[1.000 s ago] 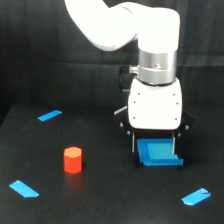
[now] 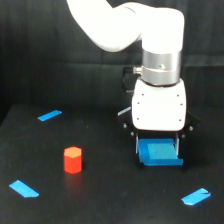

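Observation:
The white gripper [image 2: 157,145] points downward at the right of the camera view, right over a bright blue square piece [image 2: 158,153]. Its thin fingers are dark against the black surface, and I cannot tell whether they are spread beside the blue piece or pressed on it. The hand hides the back of that piece. To the left, well apart from the arm, a red six-sided block [image 2: 73,160] stands on the table.
Flat blue strips lie at the back left [image 2: 49,115], front left [image 2: 24,188] and front right [image 2: 196,197]. Bare black table [image 2: 110,195] stretches between the red block and the gripper.
The arm and hand have shifted slightly to the right and a little lower. The red block and the blue strips have stayed where they were.

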